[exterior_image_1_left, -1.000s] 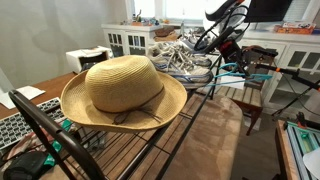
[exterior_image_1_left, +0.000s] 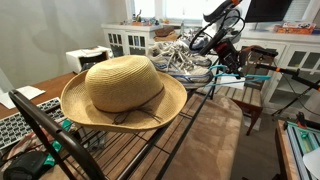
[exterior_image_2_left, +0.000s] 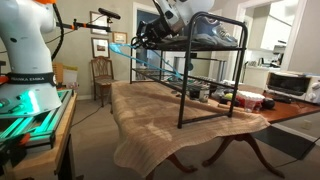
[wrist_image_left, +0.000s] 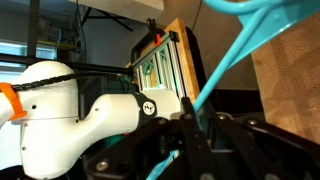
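A light-blue plastic item (wrist_image_left: 240, 50), apparently a clothes hanger, runs out from between the dark fingers of my gripper in the wrist view. The gripper is shut on it. In exterior view 1 the gripper (exterior_image_1_left: 227, 62) hangs at the far end of the black metal rack (exterior_image_1_left: 180, 128), and thin blue bars spread out below and to the right of it. Exterior view 2 has the blue item (exterior_image_2_left: 119, 46) up in the air near the rack's top. Its full outline is hard to make out.
On the rack sit a straw hat (exterior_image_1_left: 122, 92) and a pair of whitish sneakers (exterior_image_1_left: 180, 60). A brown cloth (exterior_image_2_left: 150, 125) covers the table below. To the left lies a keyboard (exterior_image_1_left: 12, 128). Wooden chairs (exterior_image_2_left: 103, 75) stand behind.
The arm and the blue item have shifted slightly at the rack's far end. The hat and the rack have not moved.
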